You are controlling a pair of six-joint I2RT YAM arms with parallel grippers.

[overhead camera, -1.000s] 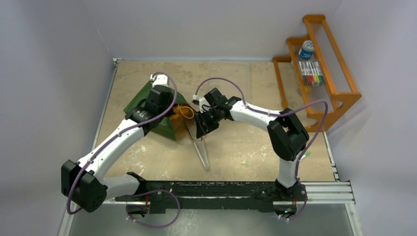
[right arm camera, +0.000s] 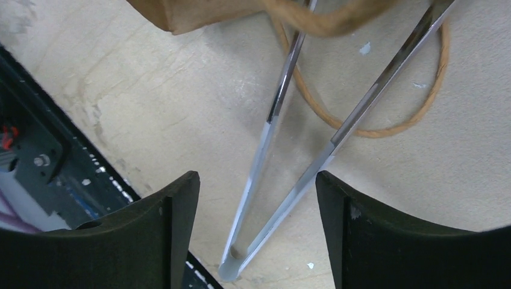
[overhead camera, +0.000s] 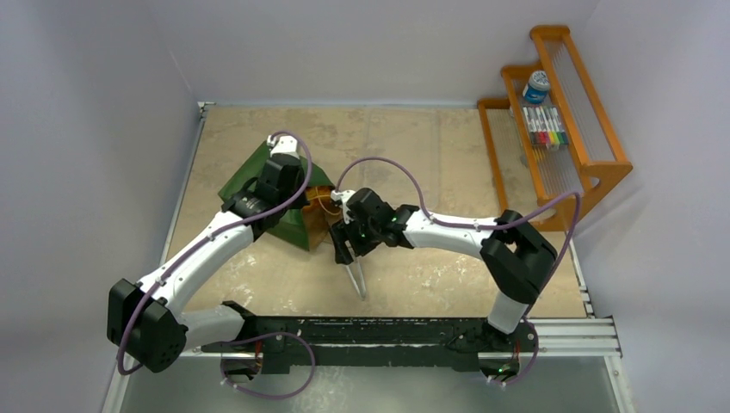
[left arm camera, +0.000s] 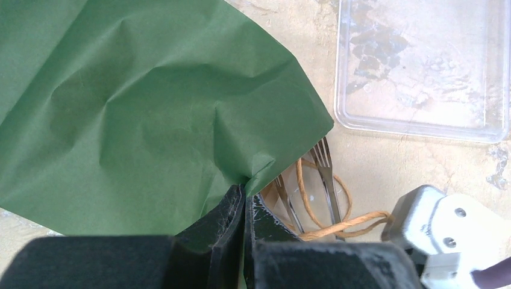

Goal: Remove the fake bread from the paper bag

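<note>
The green paper bag lies on its side at the left of the table, its brown inside facing right. Creases in its paper gather at the tips of my left gripper, which is shut on the edge of the bag's mouth. I cannot make out the fake bread in any view. Metal tongs reach into the bag's mouth with their fork-like ends. Above the tongs' arms my right gripper stands open, its fingers apart, holding nothing.
A loop of brown cord handle hangs around the tongs in front of the mouth. Beyond the bag lies a clear plastic container. A wooden rack with markers stands at the right.
My right gripper has moved toward the front and slightly left, now over the tongs. The left arm and the bag have shifted slightly to the right.
</note>
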